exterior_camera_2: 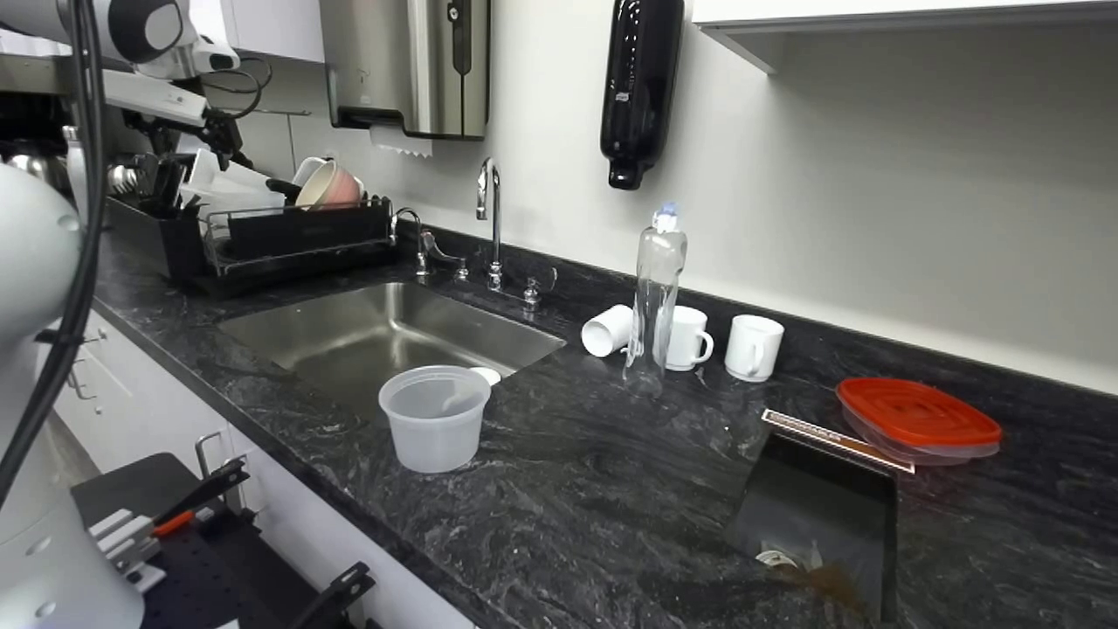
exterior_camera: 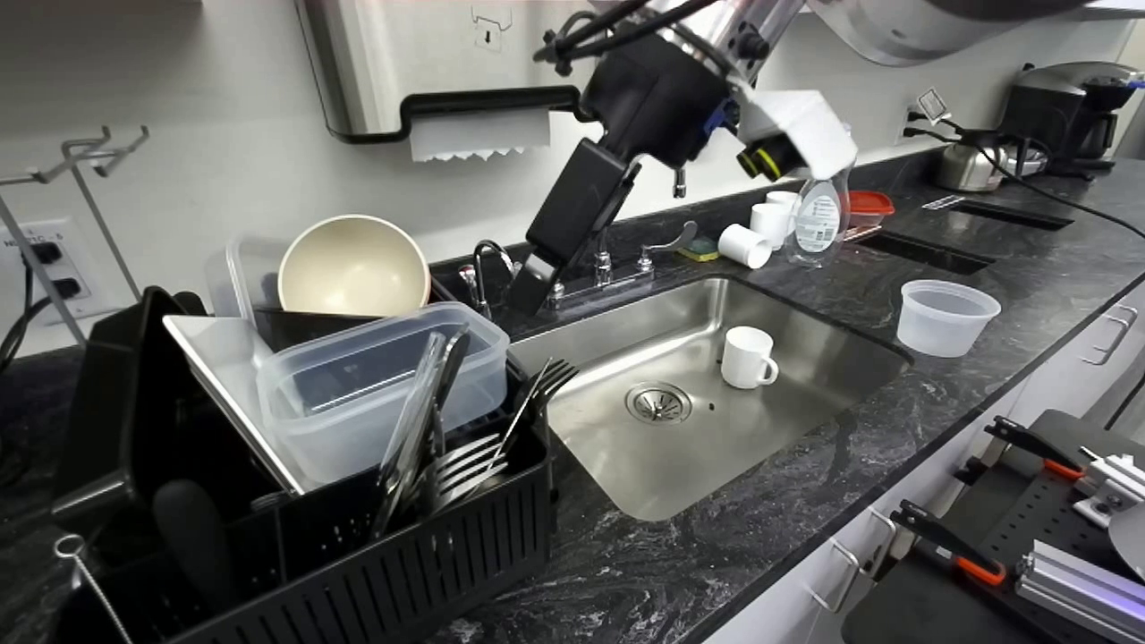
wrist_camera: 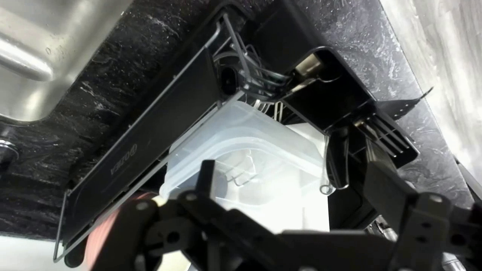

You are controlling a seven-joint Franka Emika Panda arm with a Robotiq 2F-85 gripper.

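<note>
My gripper [exterior_camera: 530, 283] hangs above the dish rack [exterior_camera: 429, 553]. Seen from the wrist, the gripper is open, its dark fingers [wrist_camera: 206, 178] spread wide with nothing held between them. Beyond them in the wrist view lies a clear plastic container [wrist_camera: 246, 131] in the rack. That container [exterior_camera: 386, 376] leans beside a white tray [exterior_camera: 220, 370], with a cream bowl [exterior_camera: 354, 268] behind. Forks and knives [exterior_camera: 467, 472] stand at the rack's near side. A white mug [exterior_camera: 746, 358] rests upright in the sink [exterior_camera: 687, 461].
On the counter right of the sink stands a clear tub [exterior_camera: 946, 317]. Several white mugs [exterior_camera_2: 752, 348], a clear bottle [exterior_camera_2: 657, 299] and a red-lidded container [exterior_camera_2: 917, 414] are along the wall. A paper towel dispenser [exterior_camera: 451, 59] is close above my gripper.
</note>
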